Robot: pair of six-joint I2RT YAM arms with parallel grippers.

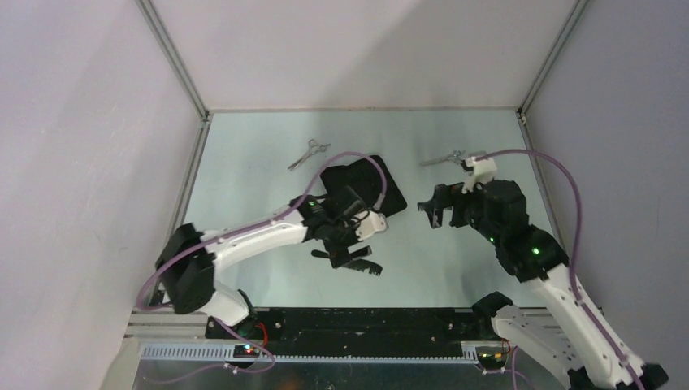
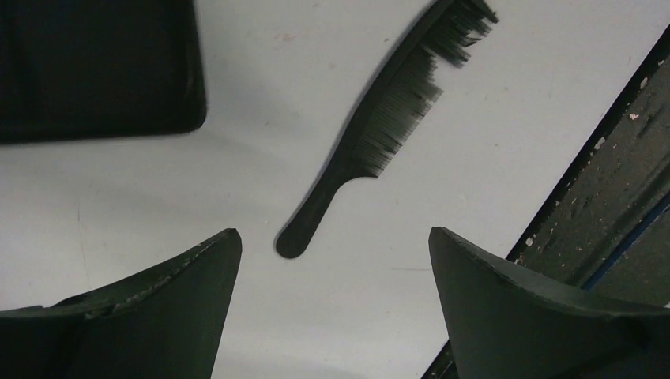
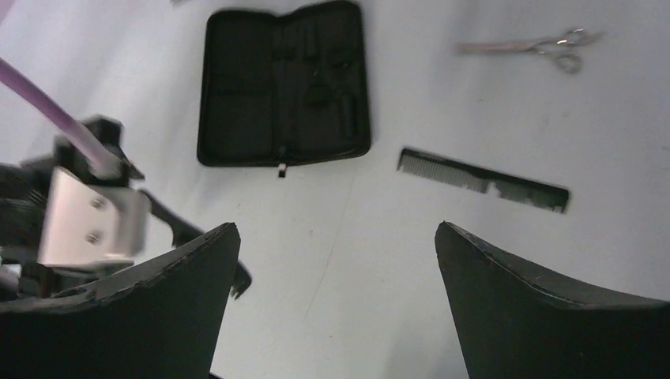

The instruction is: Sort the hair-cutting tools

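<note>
A black comb (image 2: 355,150) lies on the white table below the open black case; its handle lies between and beyond the tips of my open left gripper in the left wrist view. From the top, my left gripper (image 1: 345,256) hangs over that comb, partly hiding it. My right gripper is open and empty, at the right side in the top view (image 1: 435,207). One pair of silver scissors (image 1: 307,156) lies upper left of the case, another (image 1: 439,159) upper right.
A dark rail strip (image 1: 366,325) runs along the table's front edge. White walls close off the sides and back. Clear table (image 1: 252,162) lies left of the case, and another black comb lies right of it.
</note>
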